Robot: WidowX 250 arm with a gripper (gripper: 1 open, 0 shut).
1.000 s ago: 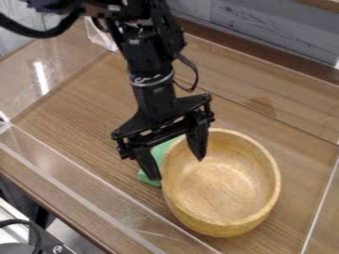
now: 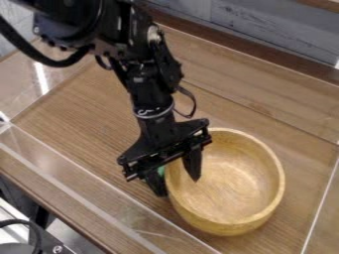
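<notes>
My black gripper (image 2: 165, 171) is low at the left rim of a pale wooden bowl (image 2: 239, 198), its fingers reaching down over a green object (image 2: 158, 183) beside the bowl. The green object is mostly hidden by the gripper and the bowl. Whether the fingers hold it cannot be made out.
The wooden table (image 2: 79, 119) is clear to the left and behind the bowl. A clear strip runs along the front left edge, with cables beyond it. A grey wall stands at the back.
The gripper's fingers appear closer together around the bowl's left rim, and the green object is now more hidden. The bowl has stayed about where it was.
</notes>
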